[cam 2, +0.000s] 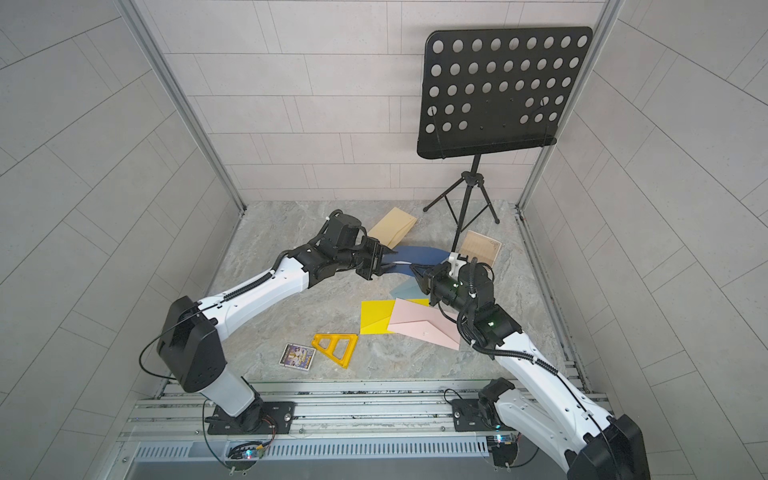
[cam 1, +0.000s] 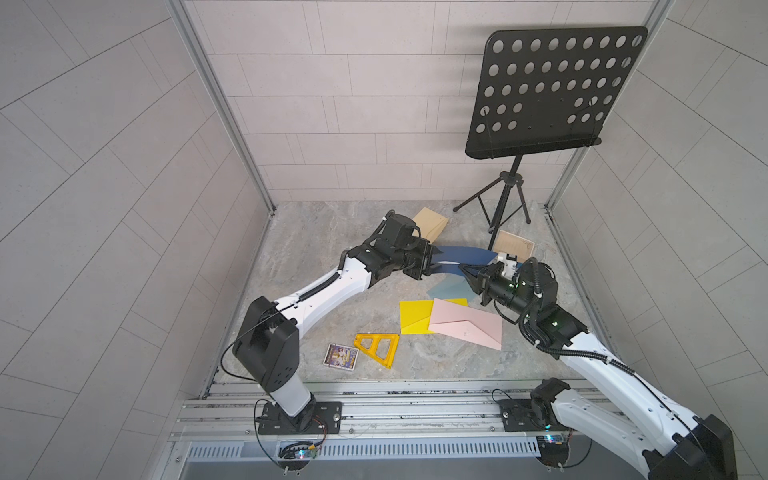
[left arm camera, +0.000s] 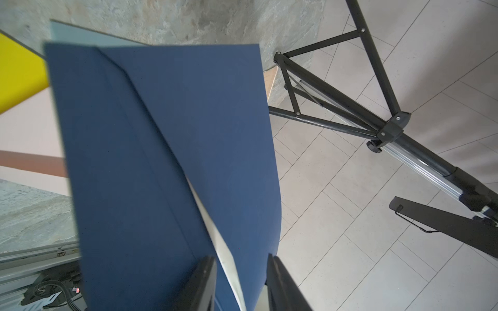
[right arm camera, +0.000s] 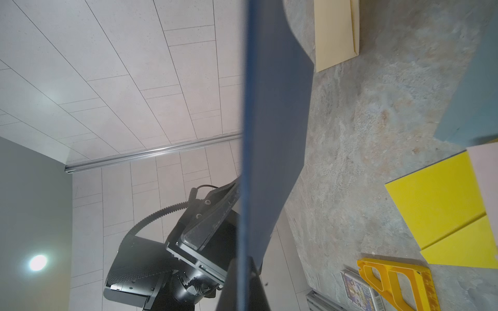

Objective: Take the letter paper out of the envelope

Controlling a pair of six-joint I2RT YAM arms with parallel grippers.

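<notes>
A dark blue envelope (cam 1: 464, 254) is held up between the two grippers, its opening showing a strip of white paper (left arm camera: 220, 243) in the left wrist view. My left gripper is part open at that opening, its fingers either side of the white strip's lower end; whether they touch it I cannot tell. My right gripper is shut on the edge of the blue envelope, which fills the middle of the right wrist view and hides part of the left arm.
Yellow (cam 1: 414, 316) and pink (cam 1: 468, 326) envelopes, a light blue one (cam 1: 448, 288) and a beige one (cam 1: 429, 222) lie on the floor. A yellow triangle (cam 1: 384, 352) and card box (cam 1: 341, 357) are front left; a music stand (cam 1: 552, 92) stands behind.
</notes>
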